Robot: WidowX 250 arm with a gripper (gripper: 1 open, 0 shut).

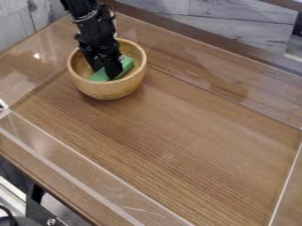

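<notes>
A tan wooden bowl (106,88) stands at the upper left of the wooden table. My black gripper (106,64) reaches down from the top edge into the bowl. It is shut on a green object (118,69) that lies low inside the bowl, partly hidden behind the fingers.
Bare table (189,150) fills the middle, right and front. A pale wall or panel runs along the back right. Cables and dark floor show past the lower left edge.
</notes>
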